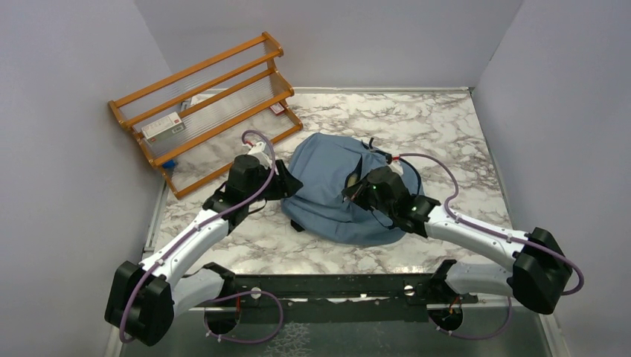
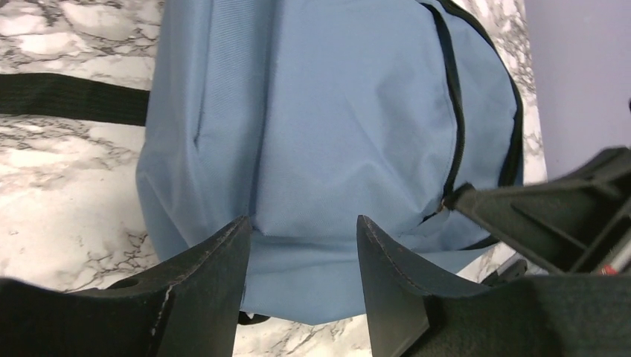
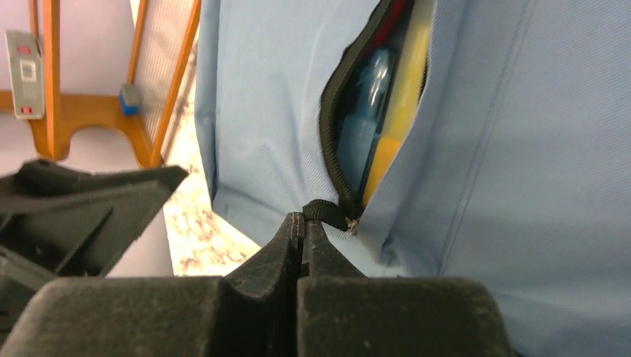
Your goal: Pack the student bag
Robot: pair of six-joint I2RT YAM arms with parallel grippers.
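Observation:
A blue-grey bag [image 1: 320,171] lies flat on the marble table, its zipped pocket partly open. Inside the opening, the right wrist view shows a blue item [image 3: 359,141], a yellow one [image 3: 409,82] and a bit of red. My right gripper is shut at the lower end of the opening, with the black zipper pull [image 3: 325,213] at its fingertips. Over the bag's left edge, my left gripper stands open; blue fabric shows in the gap, and nothing is gripped.
A wooden rack [image 1: 201,104] stands at the back left, holding a white box [image 1: 163,127] and a small red-and-white box [image 1: 277,108]. A black strap [image 2: 71,97] extends from the bag. Bare table lies behind and right of the bag.

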